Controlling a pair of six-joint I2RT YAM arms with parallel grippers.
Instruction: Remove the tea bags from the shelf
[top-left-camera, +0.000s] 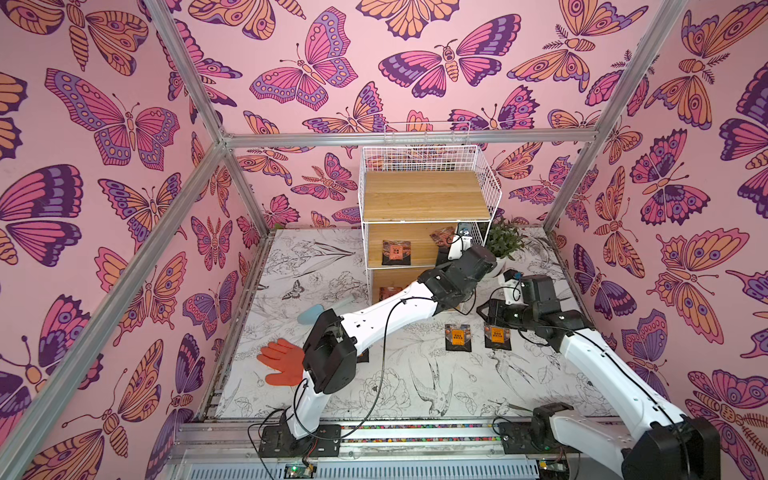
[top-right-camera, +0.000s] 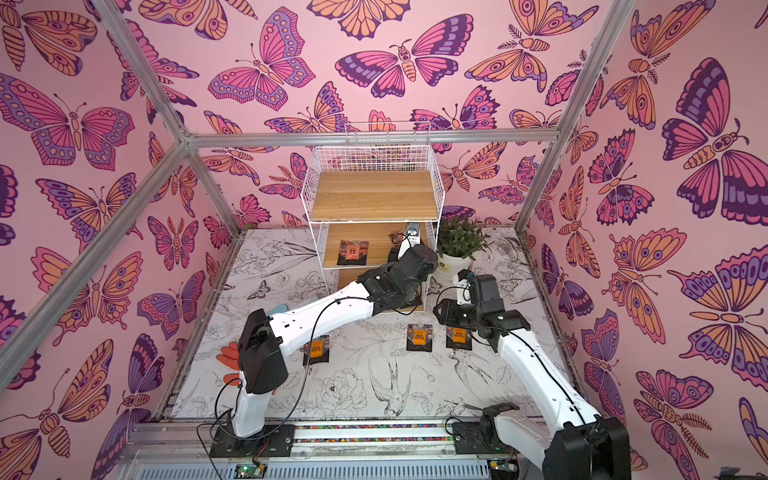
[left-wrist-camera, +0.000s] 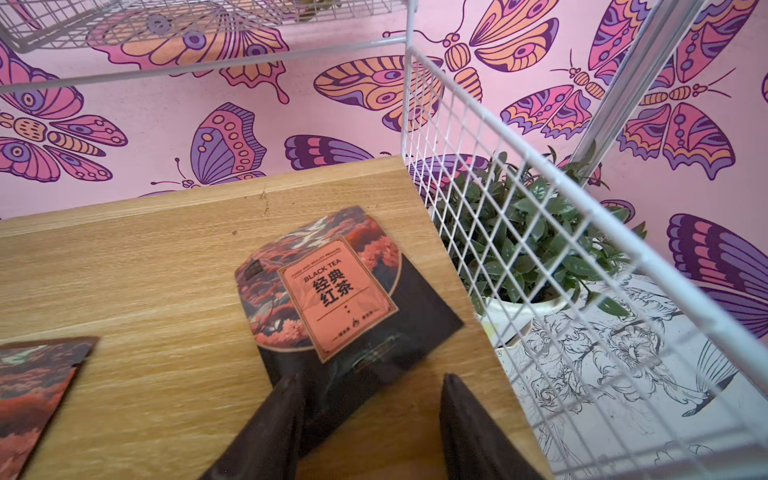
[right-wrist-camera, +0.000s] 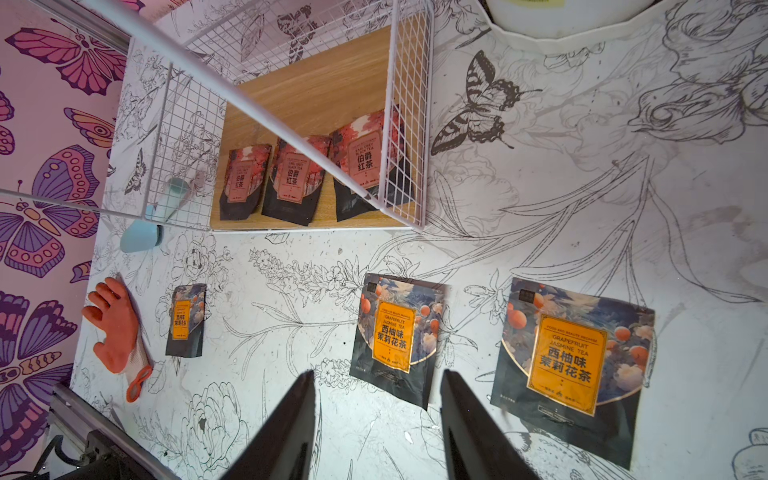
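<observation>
On the middle shelf, a black tea bag packet (left-wrist-camera: 336, 296) lies askew near the right wire side. My left gripper is open at its near end; the left finger (left-wrist-camera: 280, 412) overlaps the packet's lower edge in view, and whether they touch I cannot tell. A second packet (top-left-camera: 396, 253) lies left of it on the same shelf. Three red packets (right-wrist-camera: 293, 177) rest on the bottom shelf. Out on the table are orange-labelled packets, one small (right-wrist-camera: 186, 320), one central (right-wrist-camera: 397, 336), one at right (right-wrist-camera: 572, 368). Above the table, my right gripper is open and empty.
The top shelf (top-left-camera: 424, 196) is bare. White wire mesh (left-wrist-camera: 576, 264) closes the shelf's right side, with a potted plant (left-wrist-camera: 528, 240) beyond it. An orange glove (right-wrist-camera: 116, 324) and a light blue utensil (right-wrist-camera: 142, 234) lie at the table's left.
</observation>
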